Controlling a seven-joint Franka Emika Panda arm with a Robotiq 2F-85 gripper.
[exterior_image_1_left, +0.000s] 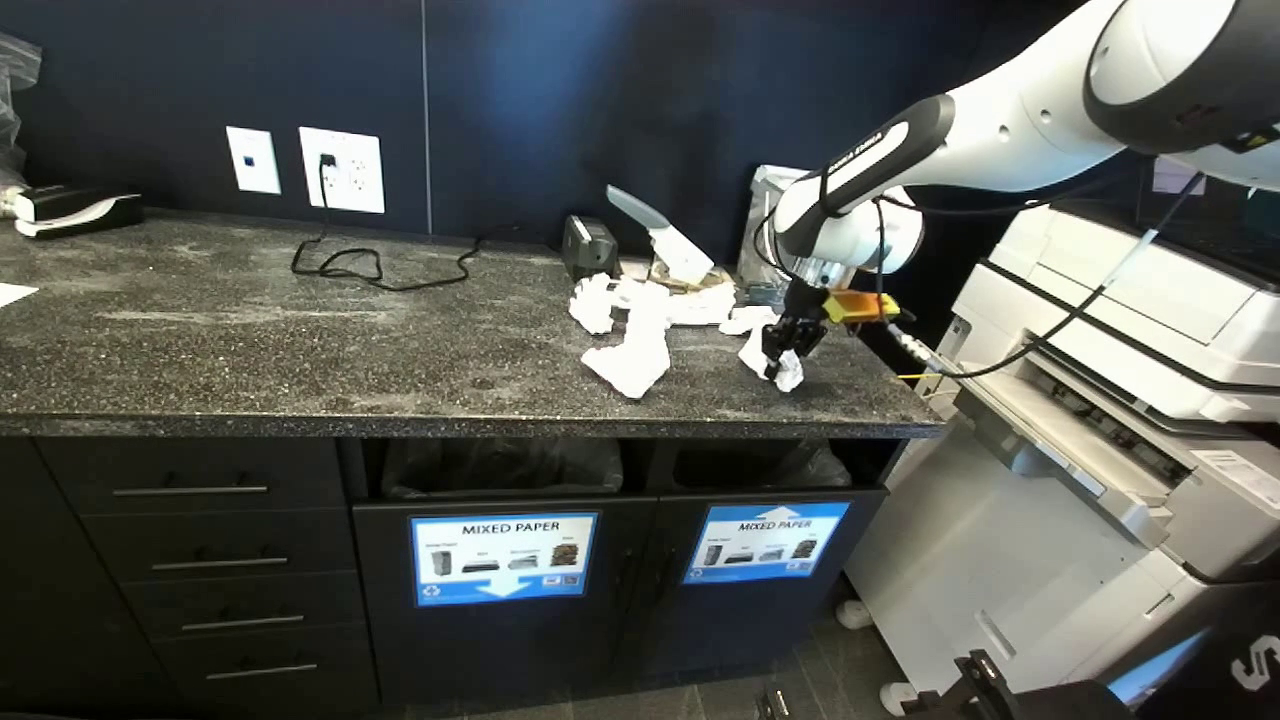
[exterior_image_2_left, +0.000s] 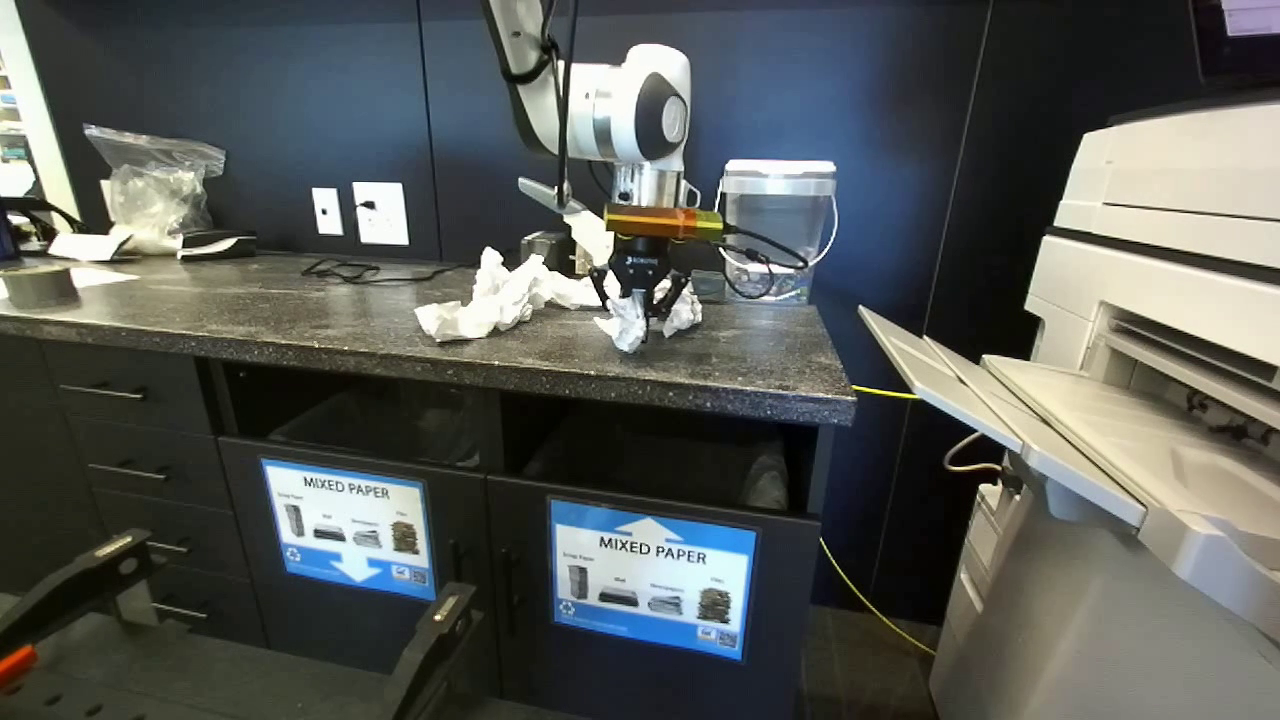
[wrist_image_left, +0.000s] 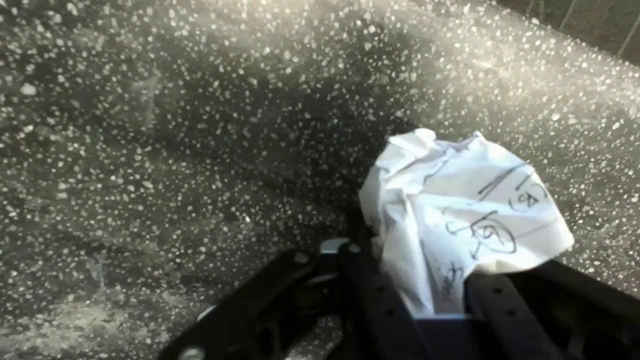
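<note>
A crumpled white paper with pen marks lies on the dark speckled counter in the wrist view. My gripper points down over it, one black finger on each side and part of the paper between them. Whether the fingers press on the paper cannot be told. In exterior view 2 the gripper is low at the counter, its fingertips amid the paper. More crumpled paper lies to the left in exterior view 1, apart from the gripper.
Bins sit in openings below the counter, behind doors with "MIXED PAPER" signs. A clear bucket, a dark box and a grey-and-white handled tool stand near the wall. A printer is right; the counter's left-middle is mostly clear.
</note>
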